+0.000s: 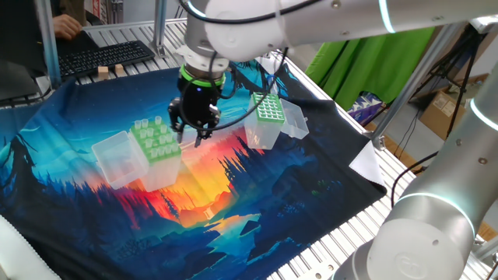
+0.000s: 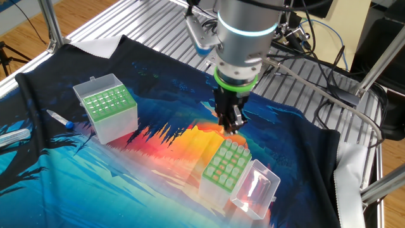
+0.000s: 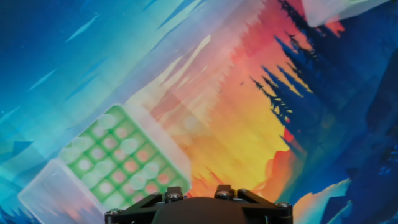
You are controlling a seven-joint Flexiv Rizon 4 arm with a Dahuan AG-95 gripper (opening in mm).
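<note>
A clear box with a green rack (image 1: 159,141), holding several clear tips, stands on the printed cloth with its lid (image 1: 120,159) open to one side. The same tip rack (image 2: 226,166) is at the lower right in exterior view 2, and it appears blurred at the lower left of the wrist view (image 3: 118,158). A second box has a green grid (image 1: 268,107) with no tips visible in it; its lid is open too. My gripper (image 1: 189,139) hangs above the cloth between the boxes, closer to the tip-filled one. Its fingertips (image 3: 174,194) stand apart, and nothing shows between them.
A blue-capped pen (image 2: 61,120) lies beside the second box (image 2: 115,126), with another pen-like item (image 2: 14,137) at the cloth's edge. A keyboard (image 1: 105,57) and a person's hand are at the back left. The front of the cloth is clear.
</note>
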